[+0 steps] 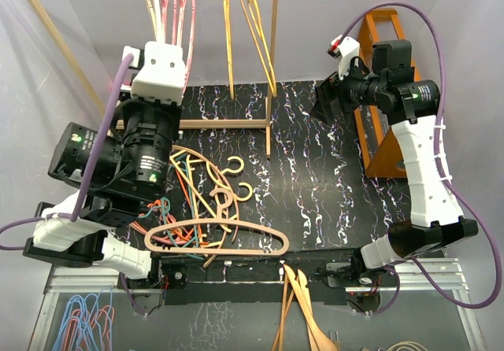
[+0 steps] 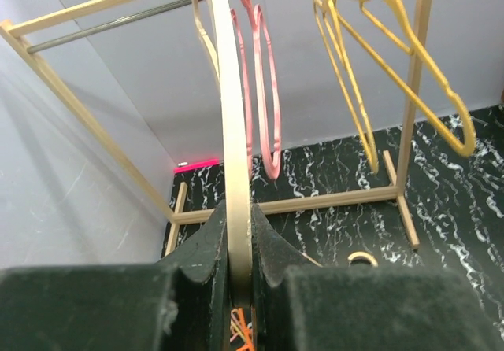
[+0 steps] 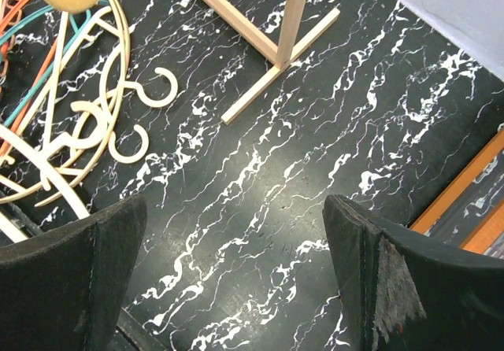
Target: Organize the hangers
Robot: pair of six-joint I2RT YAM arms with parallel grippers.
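My left gripper is shut on a pale cream hanger (image 2: 235, 170), which rises upright before it to the rail (image 2: 110, 24). Pink hangers (image 2: 269, 154) hang just beyond it, yellow hangers (image 2: 453, 119) further right. In the top view the left arm hides part of the cream and pink hangers. My right gripper is open with nothing between its fingers, over bare marble at the right. A pile of mixed hangers (image 1: 197, 201) lies on the floor below the rack, a large beige hanger (image 1: 260, 230) at its front.
The wooden rack's base (image 1: 220, 123) stands at the back. An orange wooden frame (image 1: 384, 150) is at the right. Bare marble (image 1: 307, 186) lies between. Wooden hangers (image 1: 307, 312) are at the front edge.
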